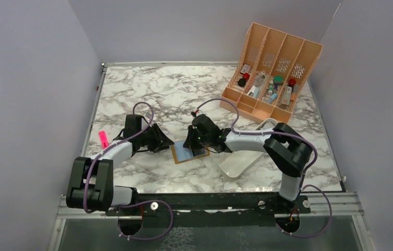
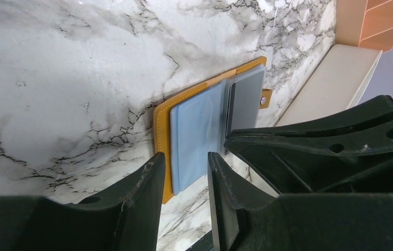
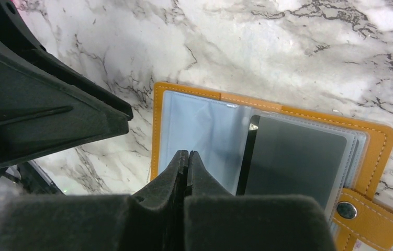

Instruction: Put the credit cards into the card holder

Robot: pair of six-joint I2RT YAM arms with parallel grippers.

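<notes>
The card holder (image 3: 380, 141) lies spread on the marble table, tan-edged, with a clear-blue flap (image 3: 199, 130) on one half. A dark grey card (image 3: 296, 157) lies under clear plastic in the other half. Over the blue half my right gripper is shut, nothing between its fingers; the flap lies outside them. In the left wrist view, that gripper's tip covers part of the holder's near side. My left gripper stands open, its fingers apart, at the left end of the holder with nothing gripped. No loose cards can be made out.
To the right, a white tray (image 1: 236, 167) sits under the right arm. A compartment box (image 1: 259, 110) with several small items stands at the back right. A pink object (image 1: 103, 139) lies at the far left. The back-middle tabletop is clear.
</notes>
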